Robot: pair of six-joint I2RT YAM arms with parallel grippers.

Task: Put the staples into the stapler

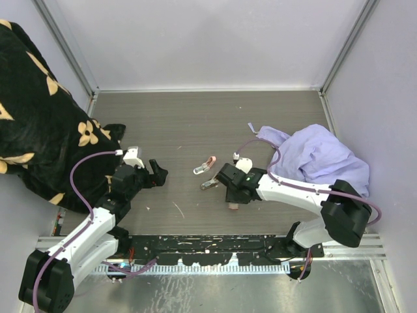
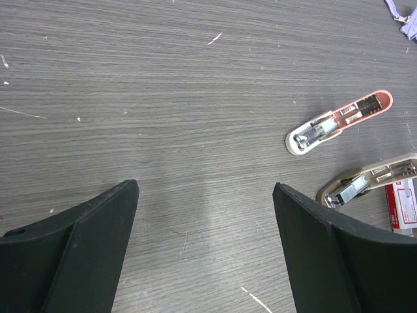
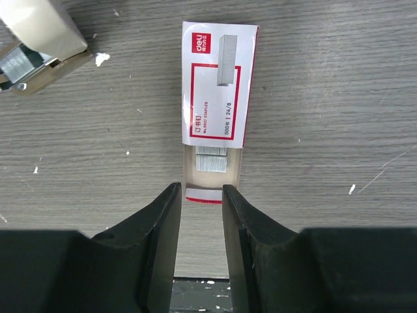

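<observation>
A white and red staple box point(image 3: 215, 85) is partly slid open in the right wrist view, and strips of staples point(image 3: 211, 163) show in its tray. My right gripper is part open just over the tray's near end, with nothing seen held between its fingers. In the top view the right arm covers most of the box. A beige stapler point(image 2: 368, 179) lies opened out beside the box. Past it lies a pink and white stapler point(image 2: 339, 122), also opened. My left gripper stands open over bare table, away from them all.
A lavender cloth point(image 1: 322, 156) is heaped at the right, and a black flowered blanket point(image 1: 49, 111) fills the left side. Small white scraps dot the grey table point(image 1: 163, 117). Its back and middle-left are free.
</observation>
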